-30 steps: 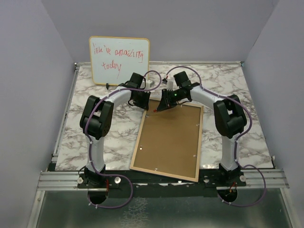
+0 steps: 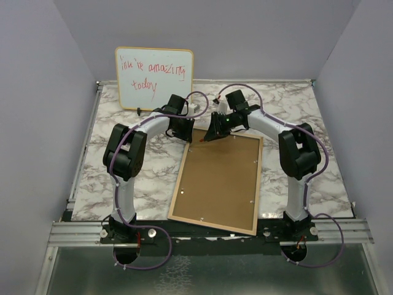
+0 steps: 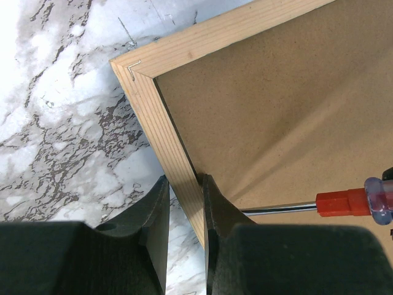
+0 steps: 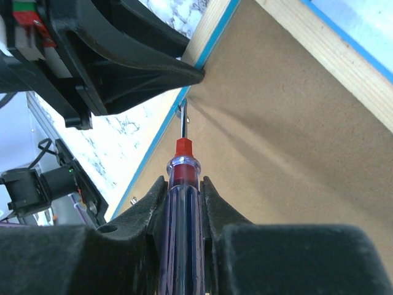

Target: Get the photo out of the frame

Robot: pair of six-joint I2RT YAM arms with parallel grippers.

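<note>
The picture frame [image 2: 178,187] lies face down, its brown backing board [image 2: 218,184] inside a pale wooden rim. My left gripper is shut on the left side bar of the rim [image 3: 161,123], close to the far left corner. A screwdriver with a clear handle and red collar [image 4: 184,160] is held in my right gripper, shut around the handle. The metal shaft [image 4: 183,123] reaches to a small metal tab [image 4: 179,110] at the rim's inner edge, beside the left fingers [image 4: 178,77]. Whether the tip is under the tab cannot be told.
More small metal tabs [image 2: 182,192] sit along the rim. A whiteboard [image 2: 155,77] with red writing stands at the back left. Clear marble tabletop [image 2: 295,196] lies on the right, and the frame's near edge reaches the table's front.
My right gripper and the screwdriver have shifted very slightly at the same tab. The left arm and the picture frame look unmoved.
</note>
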